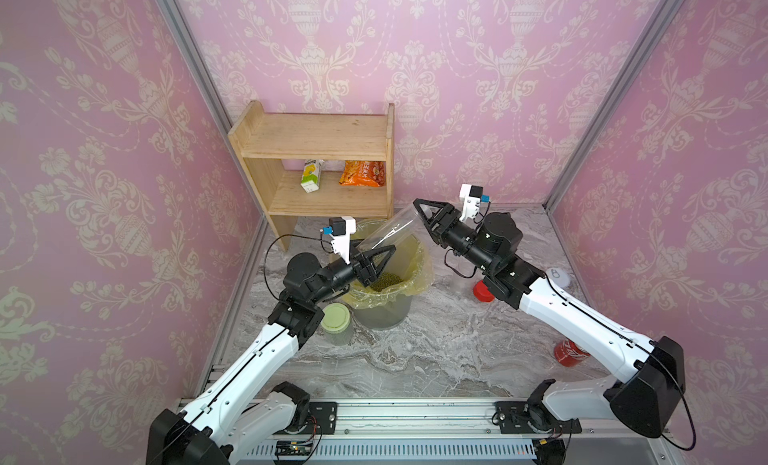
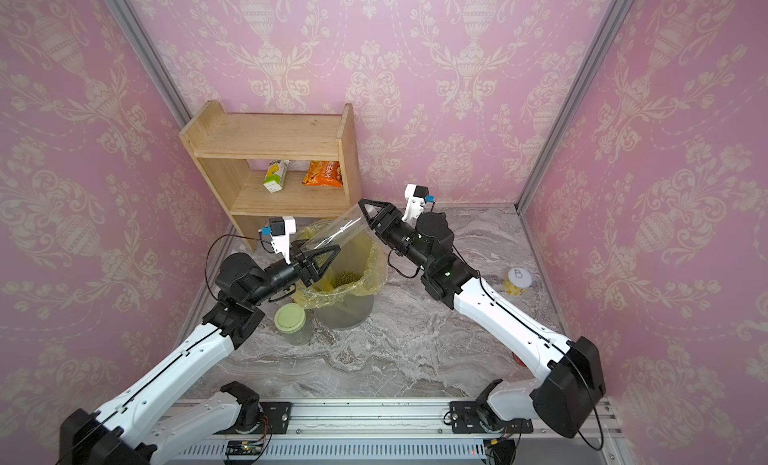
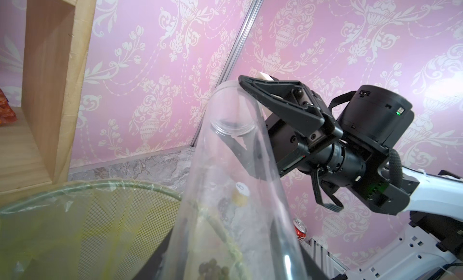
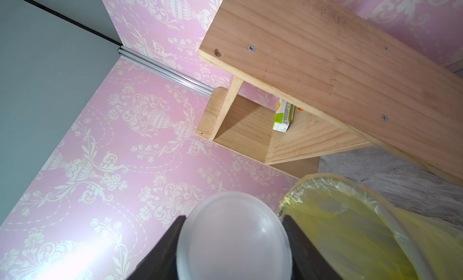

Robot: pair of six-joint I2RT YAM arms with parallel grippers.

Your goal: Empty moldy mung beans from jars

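Note:
A clear jar [image 1: 393, 229] is held tilted above the lined bin [image 1: 404, 277], its high end at the upper right. My left gripper [image 1: 376, 261] is shut on the lower end, my right gripper [image 1: 428, 213] on the upper end. In the left wrist view a few dark beans [image 3: 212, 269] show in the jar's low end. A pile of green beans [image 1: 388, 281] lies in the bin. The right wrist view shows the jar's whitish round end [image 4: 234, 236] close between the fingers.
A wooden shelf [image 1: 312, 125] with a carton and snack bag stands at the back. A green-lidded jar [image 1: 336, 317] is beside the bin at front left. At right are a red lid [image 1: 483, 292], a red can [image 1: 569, 353] and a small white-lidded jar [image 2: 518, 278].

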